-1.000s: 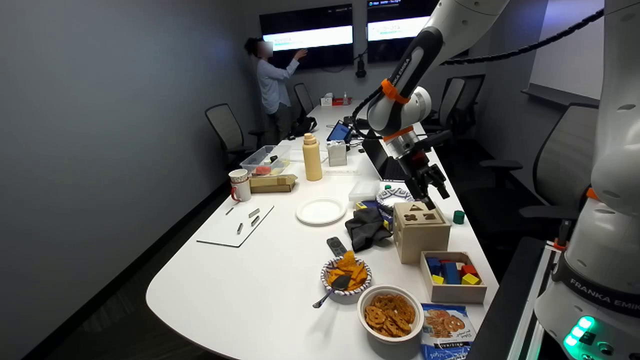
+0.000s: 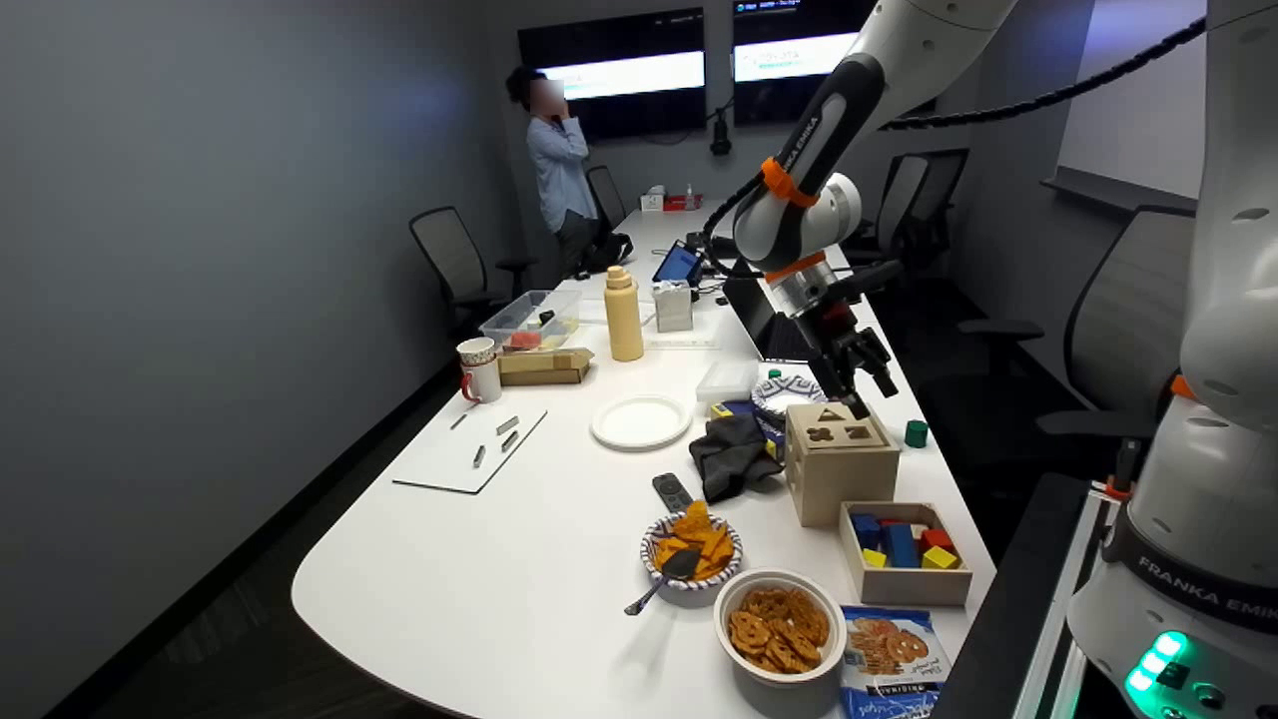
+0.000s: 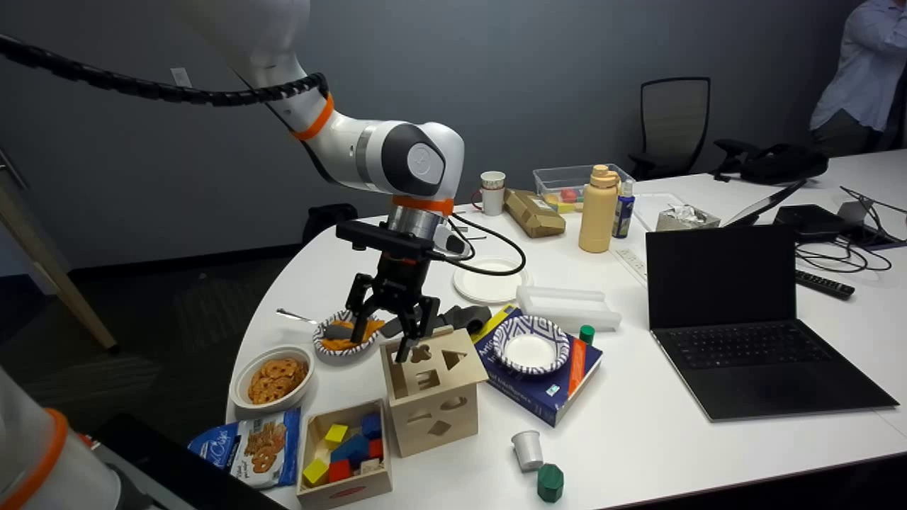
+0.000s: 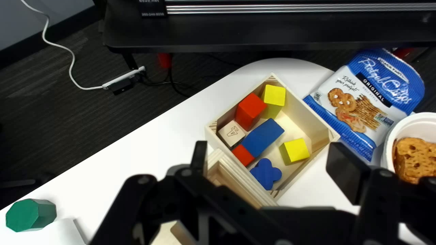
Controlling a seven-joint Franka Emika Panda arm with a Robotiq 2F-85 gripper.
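Note:
My gripper (image 3: 384, 333) stands open above the wooden shape-sorter box (image 3: 438, 416), whose lid has cut-out holes. No object is between its fingers in the wrist view, where a finger (image 4: 199, 157) shows at left. Beside the sorter sits an open wooden tray (image 4: 323, 143) of coloured blocks. In it lie a blue flower-shaped block (image 4: 266, 173), a long blue block (image 4: 262, 137), yellow cubes (image 4: 294, 151), red blocks (image 4: 250, 110) and a plain wooden cube (image 4: 231, 133). The gripper itself hides part of the sorter in the wrist view.
Pretzels in a white bowl (image 2: 780, 627), a pretzel bag (image 2: 893, 659) and a chip bowl (image 2: 691, 545) are close by. A blue book (image 3: 544, 395) bearing a patterned bowl (image 3: 531, 344), a small cup (image 3: 527, 450) and a green block (image 3: 550, 482) flank the sorter. The table's front left (image 2: 479, 599) is clear.
The arm, gripper and tabletop objects look unmoved. In the background, the person has lowered an outstretched arm and brought a hand up to the face.

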